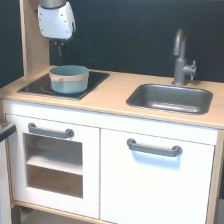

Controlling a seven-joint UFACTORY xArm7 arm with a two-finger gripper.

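At the upper left my gripper [59, 48] hangs above the stovetop, under a white arm housing [57, 22]. Its dark fingers are small against the dark wall, so how they stand is unclear. A blue-grey pot [69, 84] with a brownish patch near its rim sits on the black stovetop [97, 80]. The gripper is above the pot and a little to its left, apart from it. What the pot contains is too small to make out.
To the right is a metal sink [137, 101] with a grey faucet [180, 62]. Light wooden counter [113, 92] between stove and sink is bare. Below are an oven-like door [90, 165] with a window and a white cabinet door [155, 185].
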